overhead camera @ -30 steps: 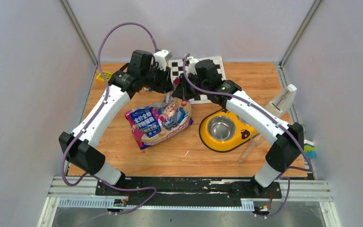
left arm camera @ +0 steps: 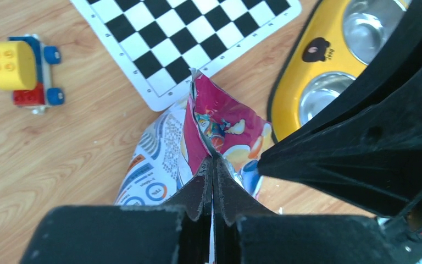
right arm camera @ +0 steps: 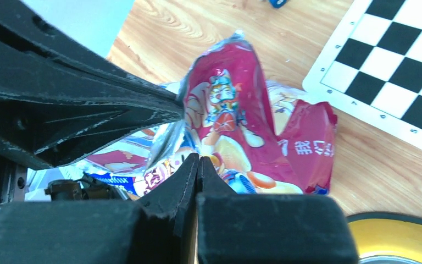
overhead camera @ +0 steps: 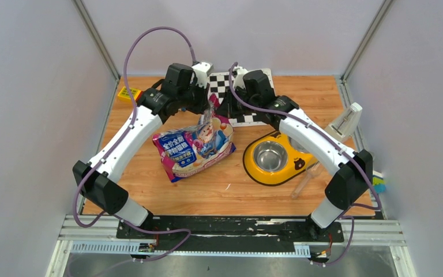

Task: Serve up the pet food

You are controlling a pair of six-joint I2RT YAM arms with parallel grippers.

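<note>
A pink and blue pet food bag (overhead camera: 193,150) lies on the table, its pink top pulled upward. My left gripper is shut on the bag's upper edge, with film running out from its fingertips. My right gripper is shut beside the top of the bag, close to the left one; no film shows between its fingers. The yellow feeding mat (overhead camera: 285,170) carries metal bowls, and the inside of the nearer bowl (overhead camera: 270,156) looks empty. A clear scoop (overhead camera: 307,182) is partly hidden under the right arm.
A checkered board (overhead camera: 219,85) lies behind the grippers. Yellow toy blocks (overhead camera: 128,94) sit at the back left. Under the right forearm stands a pale dispenser-like object (overhead camera: 344,122). The front of the table is mostly clear.
The right gripper has shifted slightly right, and more pink bag top shows between the grippers. The left gripper has moved a little right. The bag's body stays in place.
</note>
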